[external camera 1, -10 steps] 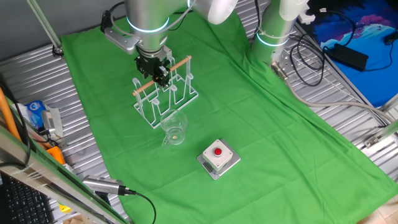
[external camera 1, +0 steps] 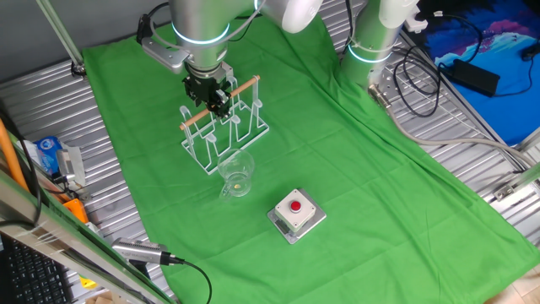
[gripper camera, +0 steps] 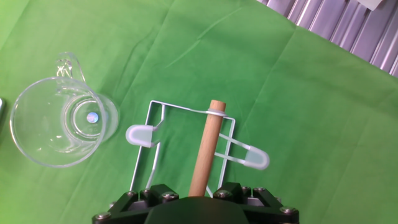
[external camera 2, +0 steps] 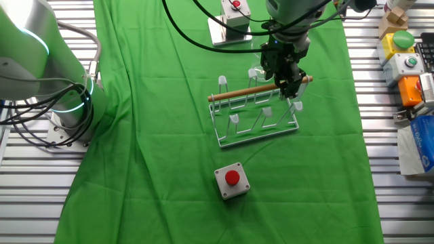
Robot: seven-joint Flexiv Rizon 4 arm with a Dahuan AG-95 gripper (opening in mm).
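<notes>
My gripper (external camera 1: 210, 100) hangs over the white wire rack (external camera 1: 210, 159), close to the wooden bar (external camera 1: 242, 88) along its top. Its black fingers look close together around the wooden bar in exterior view 2. In the wrist view the bar (gripper camera: 207, 140) runs down between the two sides of the gripper; no grip on it shows. A clear glass mug (gripper camera: 64, 121) stands on the green cloth beside the rack, its handle (gripper camera: 69, 64) pointing up in that view.
A grey box with a red button (external camera 1: 295, 206) sits on a metal plate near the mug. Another red-button box (external camera 2: 232, 178) lies on the rack's other side. Empty cloth (external camera 1: 380, 211) spreads to the right in exterior view 1. Cables hang around the arm.
</notes>
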